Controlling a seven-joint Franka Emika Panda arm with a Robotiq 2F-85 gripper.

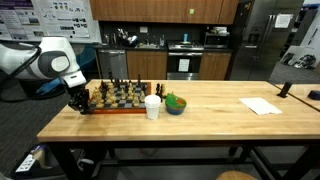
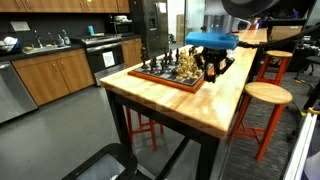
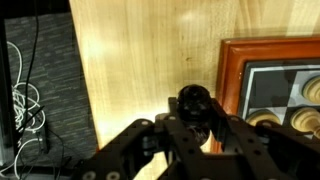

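In the wrist view my gripper is shut on a dark, round-topped chess piece (image 3: 194,97), held over bare wood just beside the chessboard's frame. From the second exterior view, the gripper (image 2: 211,75) hangs over the table close to the corner of the chessboard (image 2: 170,79). Light pieces (image 2: 187,64) stand on the near part of the board and dark pieces (image 2: 152,52) on the far part. The first exterior view has the gripper (image 1: 79,103) at the board's left end; its fingertips are hard to make out there.
Right of the board stand a white cup (image 1: 152,106) and a bowl (image 1: 175,104) with green things in it. White paper (image 1: 260,105) lies farther right on the table (image 1: 215,120), with clear wood between. The table's edge runs close to the gripper.
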